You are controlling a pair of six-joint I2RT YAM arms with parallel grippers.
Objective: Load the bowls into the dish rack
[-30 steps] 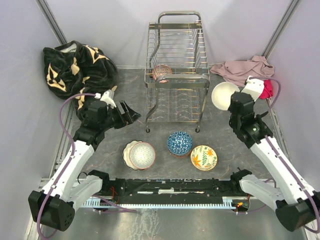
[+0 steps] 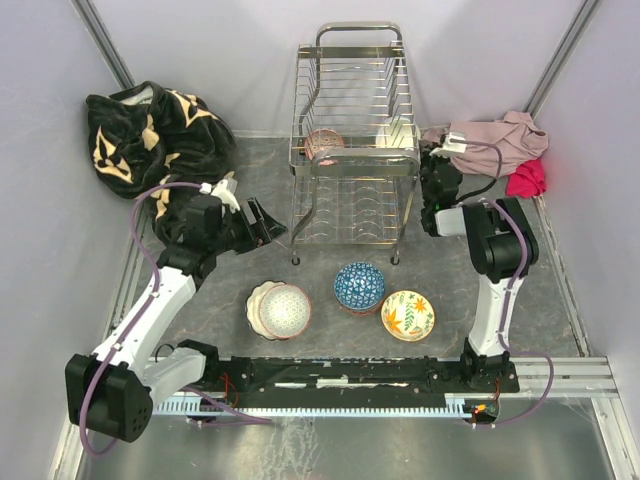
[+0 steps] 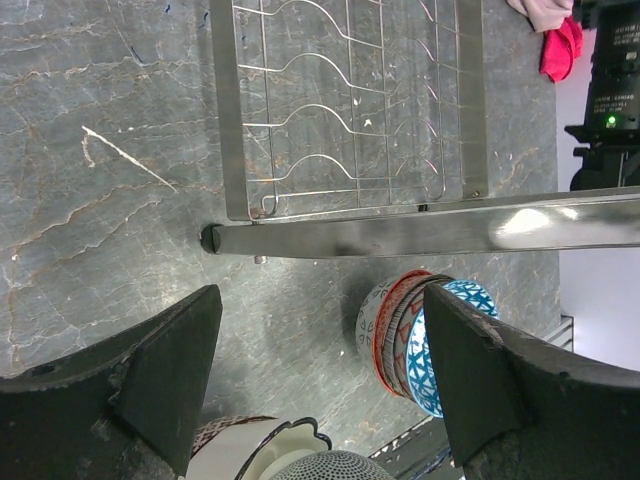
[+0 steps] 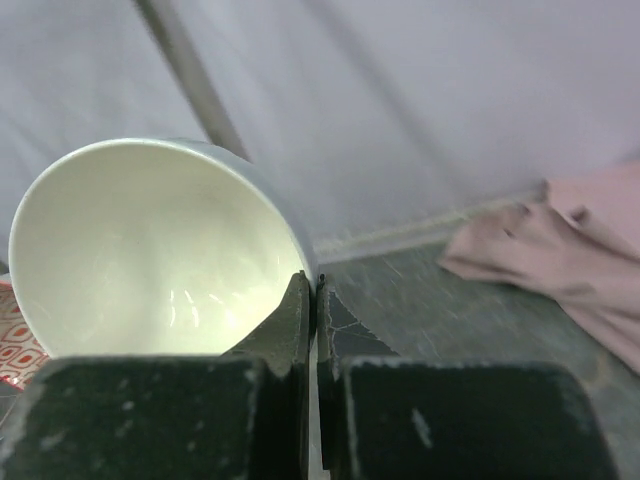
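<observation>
My right gripper (image 2: 432, 150) is shut on the rim of a white bowl (image 4: 150, 250) at the right side of the dish rack (image 2: 353, 225); from above the bowl (image 2: 395, 136) is partly hidden by the rack's bars. A red patterned bowl (image 2: 325, 145) sits in the rack, and shows at the left edge of the right wrist view. My left gripper (image 2: 262, 226) is open and empty, left of the rack. Below the rack are stacked pale bowls (image 2: 284, 310), a blue patterned stack (image 2: 359, 285) and a floral bowl (image 2: 407, 315).
A dark blanket (image 2: 160, 150) fills the back left. Pink cloth (image 2: 500, 135) and red cloth (image 2: 526, 180) lie at the back right. The floor between the rack and the bowls is clear.
My right gripper has carried the white bowl up and leftward from beside the rack to its right side. The left arm has shifted very slightly.
</observation>
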